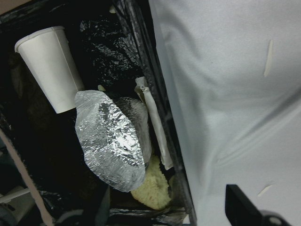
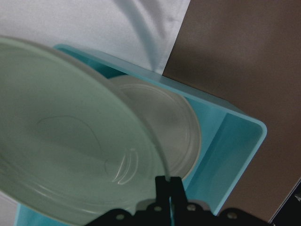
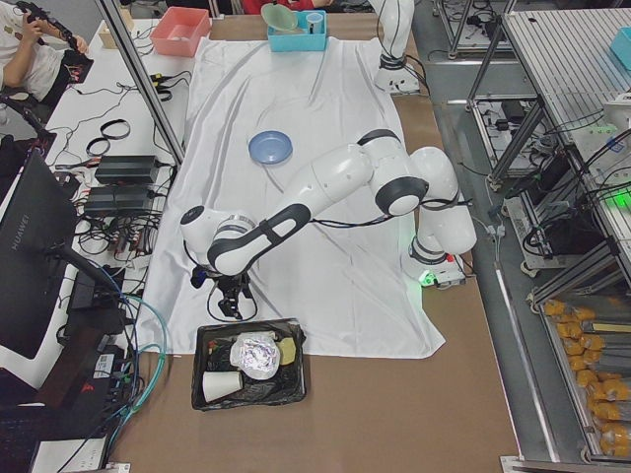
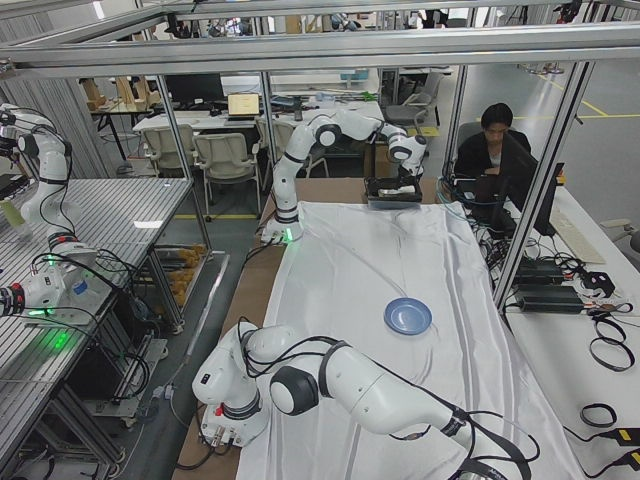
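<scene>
My left gripper (image 3: 229,296) hangs just above a black-lined bin (image 3: 212,399). In the left wrist view its fingers are apart, with nothing between them; crumpled foil (image 1: 110,141) lies in the bin beside a white paper cup (image 1: 49,66) and a yellow sponge-like piece (image 1: 155,188). At the far end, my right gripper is shut on the rim of a pale green plate (image 2: 70,136), held tilted over a light blue container (image 2: 235,155) with a pale round dish (image 2: 171,122) inside. A blue plate (image 3: 270,147) lies on the white cloth.
A red box (image 3: 181,30) stands at the far left. Cables and devices crowd the side table (image 3: 99,89). The middle of the white cloth (image 3: 296,256) is clear except for the blue plate.
</scene>
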